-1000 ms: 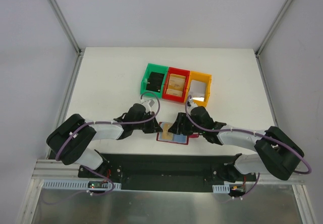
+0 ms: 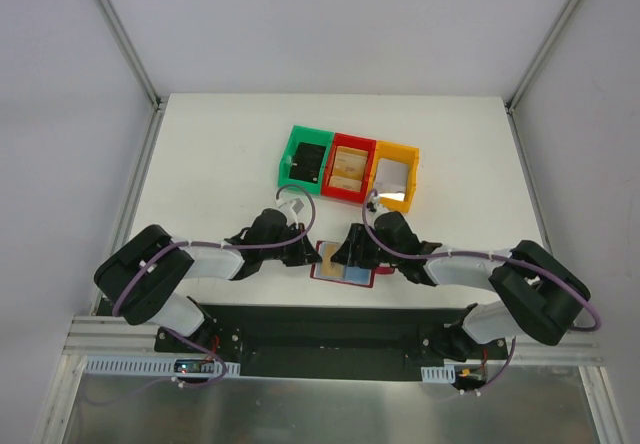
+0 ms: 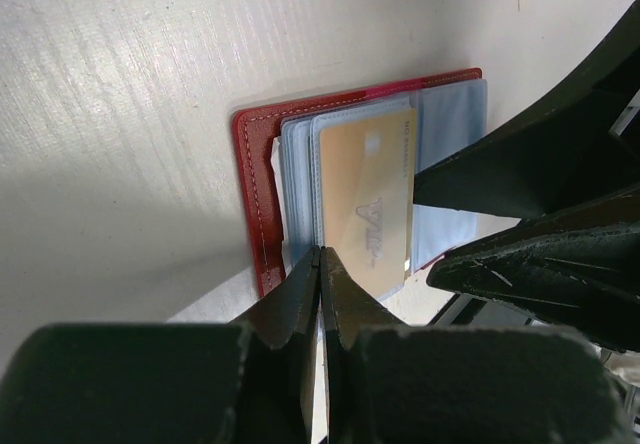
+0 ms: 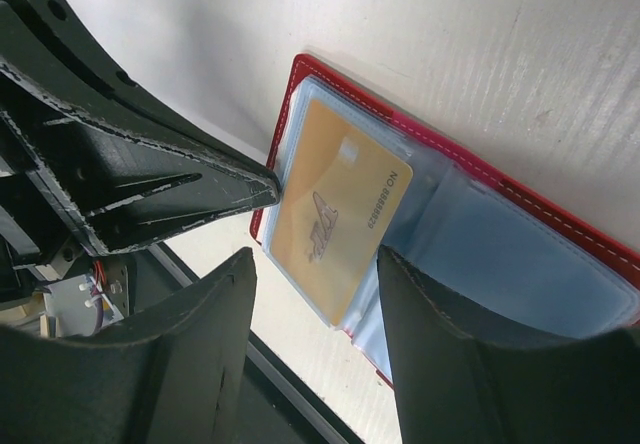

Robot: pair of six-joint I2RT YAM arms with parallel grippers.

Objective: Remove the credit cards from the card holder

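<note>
A red card holder (image 2: 346, 263) lies spread open at the table's front. In its clear sleeve sits a gold card (image 4: 338, 202); the sleeve on the other side (image 4: 500, 264) shows only pale blue. My left gripper is shut with its tips at the left edge of the sleeve; whether thin plastic is caught between them cannot be made out. Over the card's other side stands my right gripper, its fingers part open. One of its fingers (image 4: 400, 289) is by the card's inner edge, and no card is clamped between them.
Behind the holder stand three joined boxes: a green box (image 2: 284, 170) with black cards, a red box (image 2: 344, 195) with gold cards, and a yellow box (image 2: 397, 205) with whitish cards. The white table (image 2: 215, 144) is clear on both sides of them.
Both arms have shifted only slightly. My right gripper has come a little to the left over the holder, while my left gripper remains near its left edge.
</note>
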